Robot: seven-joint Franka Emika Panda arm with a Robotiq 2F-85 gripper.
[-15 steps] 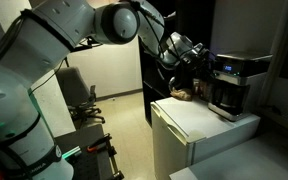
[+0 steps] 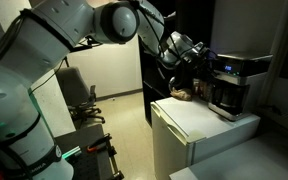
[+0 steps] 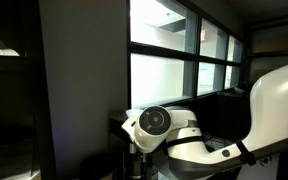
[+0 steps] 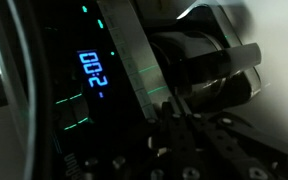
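Observation:
A black and silver coffee maker (image 2: 239, 80) stands on the white counter. Its blue clock display (image 4: 91, 75) and green marks show sideways in the wrist view, close to the camera. The glass carafe (image 4: 189, 50) with its black handle (image 4: 224, 65) is to the right of the panel there. My gripper is shut at the front of the machine, with nothing visible between its fingers. Darkness hides whether the fingertips touch the panel. From exterior view 1, the arm (image 2: 124, 22) reaches across to the machine's upper front.
Bare white counter (image 2: 189, 115) lies in front of the coffee maker. Brownish items (image 2: 182, 94) sit behind, beneath the wrist. An office chair (image 2: 79, 95) stands on the floor at left. Exterior view 2 shows mainly the arm (image 3: 184, 140) and windows (image 3: 159, 75).

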